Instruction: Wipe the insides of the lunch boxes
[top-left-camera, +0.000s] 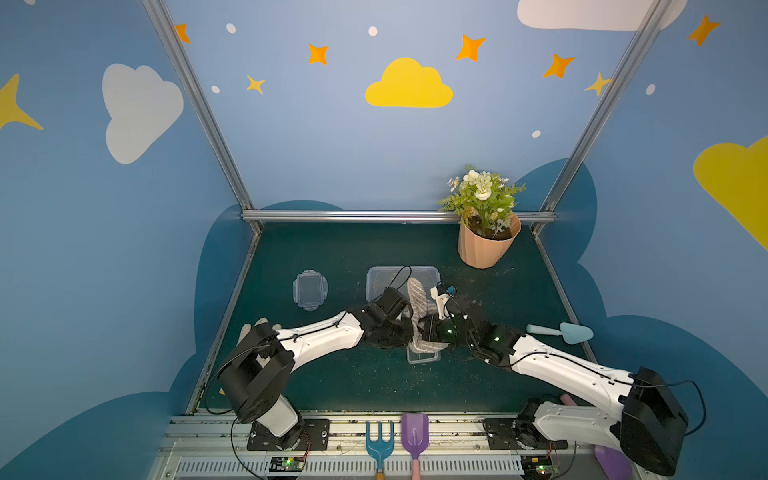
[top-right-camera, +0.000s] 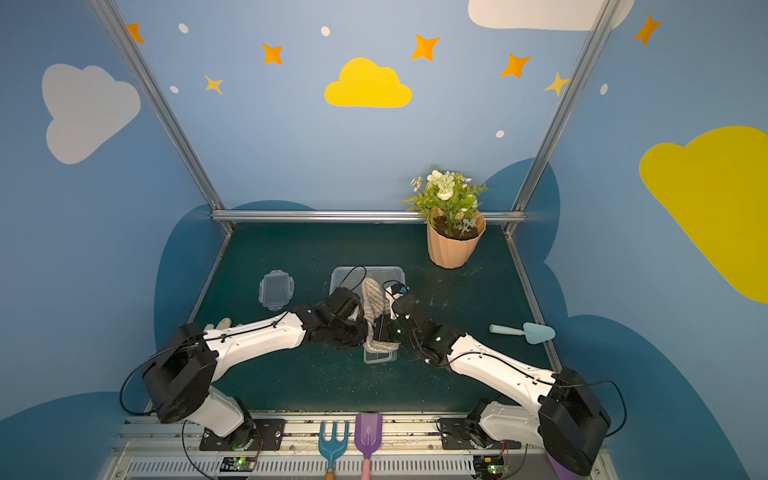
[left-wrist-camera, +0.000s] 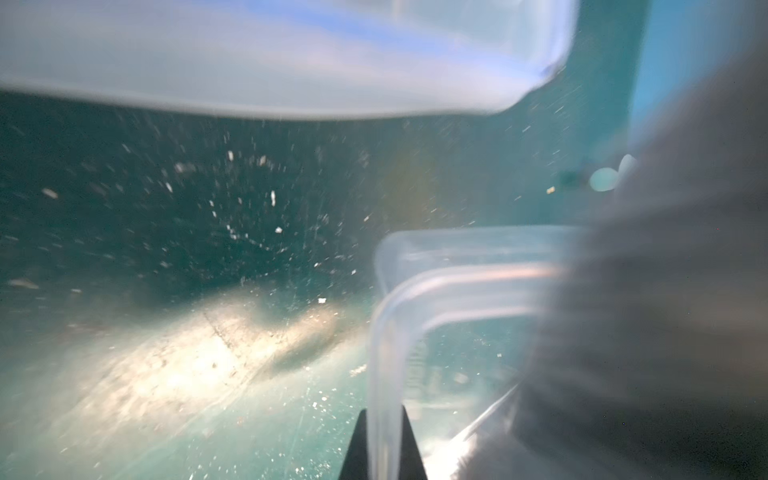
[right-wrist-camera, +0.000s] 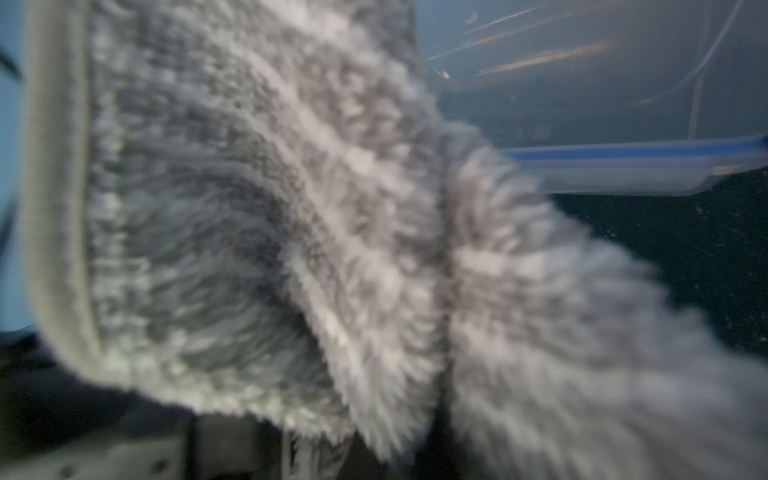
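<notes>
In the left wrist view my left gripper is shut on the wall of the small clear lunch box (left-wrist-camera: 480, 292), one dark fingertip on each side of the rim. From the top left view, that box (top-left-camera: 424, 358) is mostly covered by the arms and cloth. A grey-white fluffy cloth (right-wrist-camera: 360, 240) fills much of the right wrist view, creased where my right gripper (top-left-camera: 433, 329) is shut on it; its fingertips are hidden. The cloth (top-left-camera: 417, 297) extends over a larger clear lunch box (top-left-camera: 384, 279) behind. Blue edging shows on the larger box (right-wrist-camera: 640, 152).
A clear tabbed piece (top-left-camera: 310, 289), box or lid, lies to the left. Behind on the right stands a flowerpot (top-left-camera: 485, 246). A pale blue toy trowel (top-left-camera: 572, 333) lies by the right edge. Free table remains at the back left and front.
</notes>
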